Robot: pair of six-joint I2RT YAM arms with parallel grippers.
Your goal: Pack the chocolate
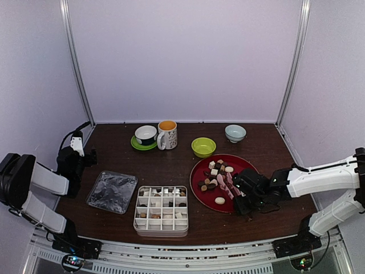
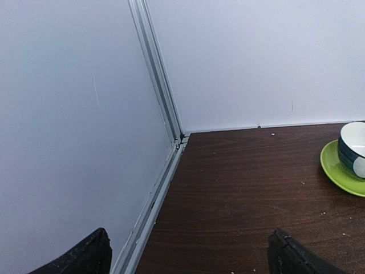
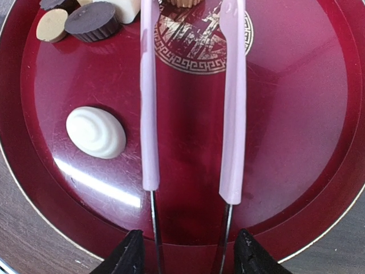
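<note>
A red plate (image 1: 205, 188) holds assorted chocolates, among them a white oval piece (image 3: 96, 132) and a dark round one (image 3: 91, 21). My right gripper is over the plate's near side, part open around the handles of pink tongs (image 3: 234, 114), whose arms point toward the chocolates. Whether its fingers touch the tongs is unclear. A white divided box (image 1: 161, 225) with chocolates in several compartments sits front centre. My left gripper (image 1: 90, 158) stands open at the far left, nothing between its fingers.
A clear lid or bag (image 1: 111, 191) lies left of the box. A bowl on a green saucer (image 1: 142, 145), a mug (image 1: 167, 137), a lime bowl (image 1: 203, 147) and a pale blue bowl (image 1: 235, 133) stand behind. Bare table lies at back left.
</note>
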